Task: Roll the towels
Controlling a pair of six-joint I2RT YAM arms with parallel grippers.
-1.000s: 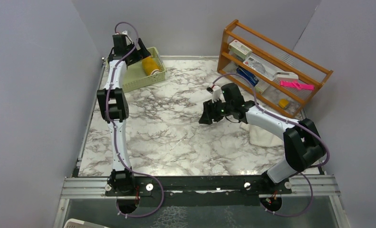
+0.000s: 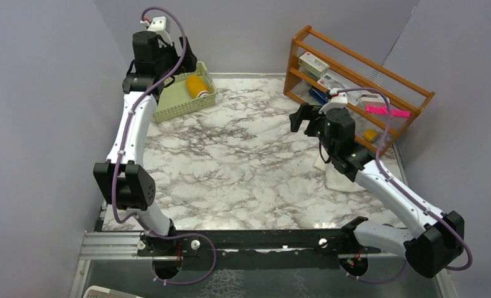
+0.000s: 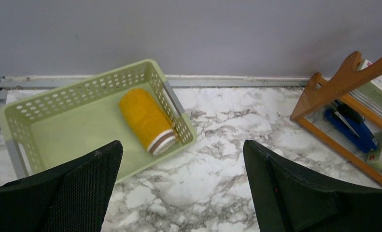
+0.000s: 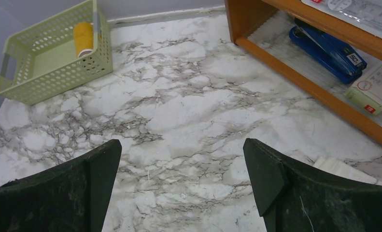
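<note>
A rolled orange towel (image 3: 147, 118) with brown and white stripes at its end lies in the green basket (image 3: 68, 107), against the basket's right side. My left gripper is open above and in front of the basket, with nothing between its fingers. Over the right part of the table my right gripper is also open and empty. A white cloth (image 2: 344, 179) rests flat at the table's right side, partly covered by the right arm in the top view; its corner shows in the right wrist view. Whether it is a towel I cannot tell.
A slanted wooden shelf (image 2: 357, 53) stands at the back right, holding boxes, a blue stapler (image 4: 330, 52) and a pink item (image 2: 388, 110). Grey walls close off the back and sides. The middle of the marble table (image 2: 236, 161) is bare.
The left arm went up from over the basket. My right gripper rose and shifted right and back, toward the shelf. The towel and basket stayed put.
</note>
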